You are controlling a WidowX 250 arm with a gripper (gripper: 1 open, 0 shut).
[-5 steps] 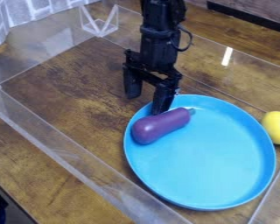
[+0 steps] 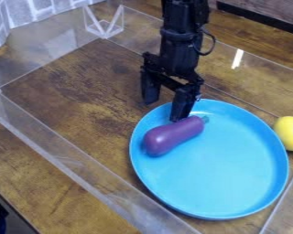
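Observation:
A black robot gripper (image 2: 168, 91) reaches down from the top centre over the rim of a blue plate (image 2: 216, 178), its fingers spread open above a purple eggplant (image 2: 170, 137). The eggplant lies at the upper left inside the plate, angled toward the upper right.
A yellow object (image 2: 287, 133), apparently a lemon, sits right of the plate. The wooden board (image 2: 63, 91) is bare to the left. A clear plastic edge runs along the lower left, and a white wire-like object (image 2: 103, 26) stands at the back left.
The gripper has shifted very slightly. The eggplant lies a little further right and lower than a second ago.

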